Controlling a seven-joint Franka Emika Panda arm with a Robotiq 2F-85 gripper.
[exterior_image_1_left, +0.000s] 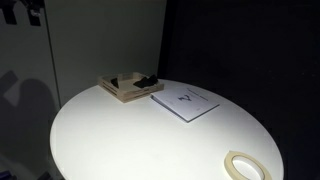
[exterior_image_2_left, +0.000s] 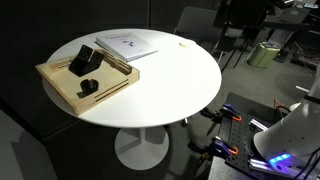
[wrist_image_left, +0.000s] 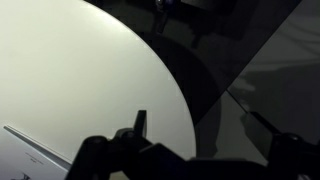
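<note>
High at the left edge of exterior view 1, my gripper (exterior_image_1_left: 21, 17) hangs clear of the white round table, its two fingers apart. The wrist view has the gripper open over the table's edge, with nothing between its fingertips. A shallow wooden tray (exterior_image_2_left: 103, 101) stands on the table and holds a black block-like piece (exterior_image_2_left: 86, 59) and a smaller black piece (exterior_image_2_left: 88, 87). Beside the tray lies a white box or book (exterior_image_2_left: 126, 45) with dark print. A pale tape roll (exterior_image_1_left: 232, 166) rests flat near the table's edge in exterior view 1.
Much of the white table (exterior_image_1_left: 130, 140) is bare, especially its middle. In exterior view 2 the table's pedestal (exterior_image_2_left: 142, 146) shows below, and a dark stand with cables and clamps (exterior_image_2_left: 245, 140) is at lower right.
</note>
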